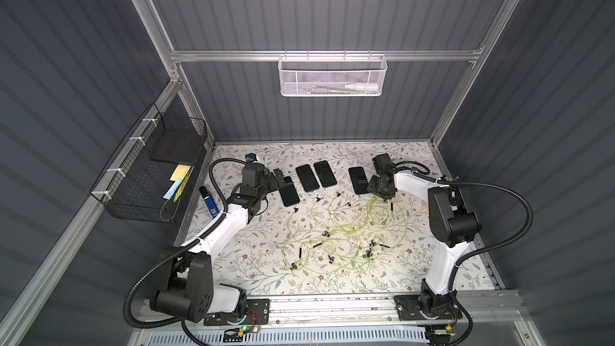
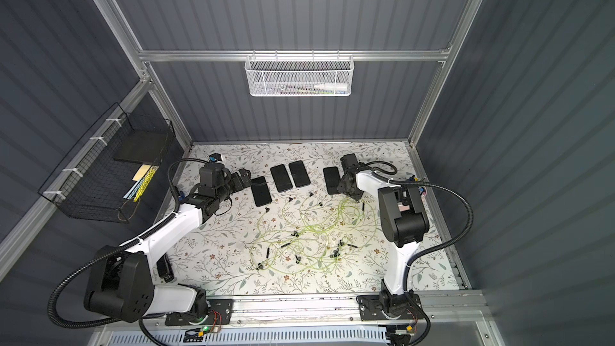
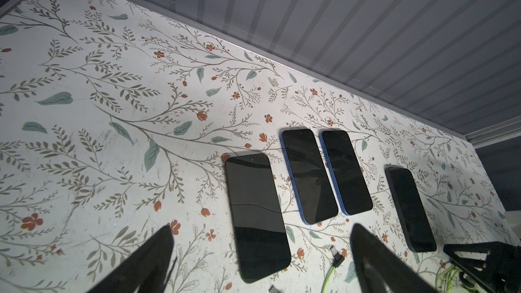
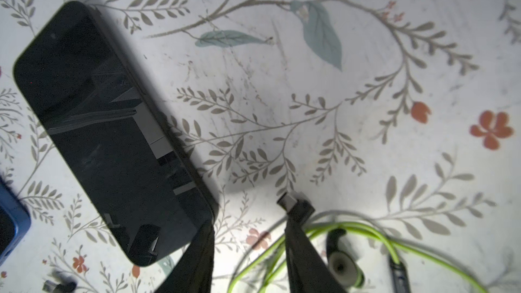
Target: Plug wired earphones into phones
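Note:
Four dark phones lie on the floral table: one on the left (image 3: 257,217), a close pair with blue edges (image 3: 309,176) (image 3: 347,171), and one on the right (image 4: 108,124). Tangled green earphone cables (image 1: 346,230) lie in front of them. My open right gripper is low over the near end of the right phone, beside a small plug (image 4: 297,210) and an earbud (image 4: 342,266), green cable visible between its fingers. My open left gripper is raised near the left phone, empty, its fingers blurred in its wrist view.
A black wire basket (image 1: 128,173) with papers hangs on the left wall, and a white mesh basket (image 1: 330,73) on the back wall. A blue object (image 1: 210,203) lies at the left edge. The back of the table is mostly clear.

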